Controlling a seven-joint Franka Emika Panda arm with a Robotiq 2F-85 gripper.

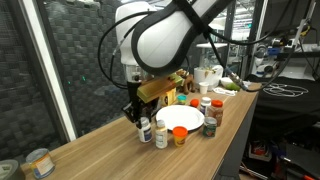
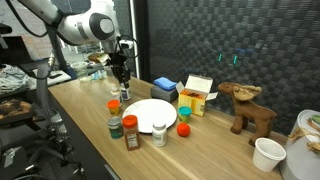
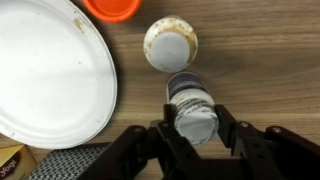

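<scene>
A small white-lidded bottle (image 3: 196,125) with a dark label is between the fingers of my gripper, which is shut on it. Exterior view 1 shows this bottle (image 1: 145,133) upright at the tabletop, under the gripper (image 1: 144,117); whether its base touches the wood I cannot tell. Close beside it stands a second white-capped bottle (image 3: 171,45), apart from the fingers. In exterior view 2 the held bottle (image 2: 125,92) shows just below the arm, at the far part of the table.
A white plate (image 3: 45,75) lies beside the bottles, with an orange-lidded jar (image 1: 180,134) near its edge. Several more jars stand around the plate, including a white-capped bottle (image 2: 159,133). Bare wooden table (image 1: 95,152) stretches left of the gripper in exterior view 1.
</scene>
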